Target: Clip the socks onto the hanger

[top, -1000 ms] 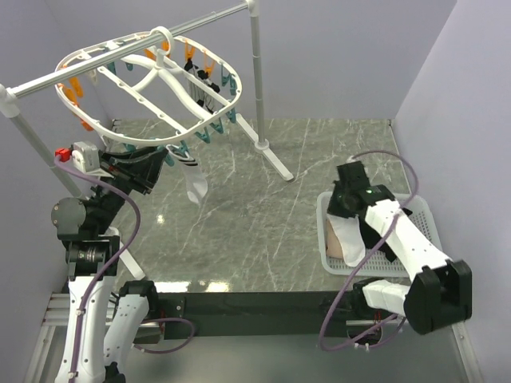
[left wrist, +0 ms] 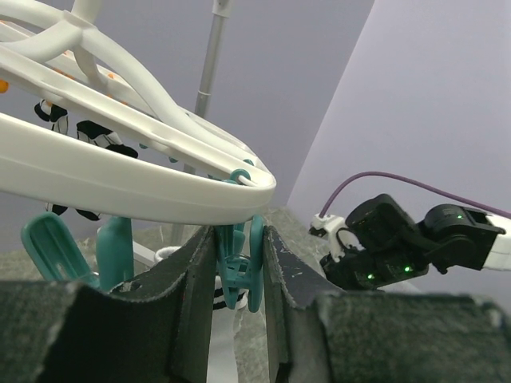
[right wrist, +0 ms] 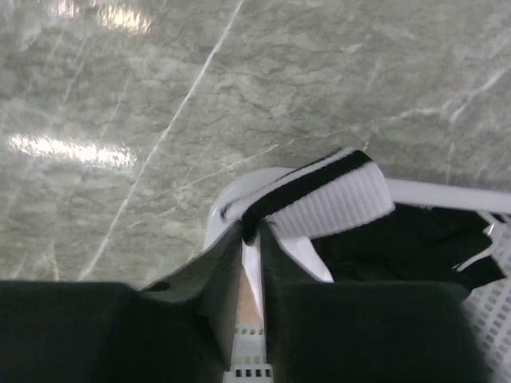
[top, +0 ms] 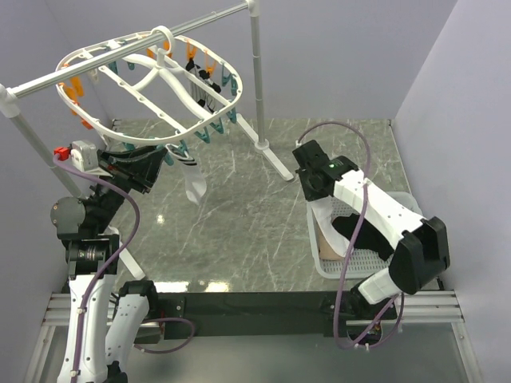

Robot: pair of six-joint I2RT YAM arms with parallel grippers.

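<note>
A white oval hanger (top: 70,96) with teal and orange clips hangs from a metal rail. My left gripper is shut on a teal clip (left wrist: 236,275) under the hanger's rim. Behind that clip, a white sock with black stripes (top: 194,185) hangs from the rim. Over the basket's left edge, my right gripper has its fingertips together on the black-striped cuff of another white sock (right wrist: 339,195). The rest of this sock (top: 322,214) trails down into the basket (top: 316,254).
Inside the basket lie a black sock (top: 366,238) and a tan item (top: 328,249). Striped black-and-white items (top: 203,84) hang at the hanger's far side. Bare marbled floor (top: 247,223) lies between hanger and basket.
My right gripper has moved left, bringing the white sock with it. The basket has shifted slightly left. My left arm has stayed still.
</note>
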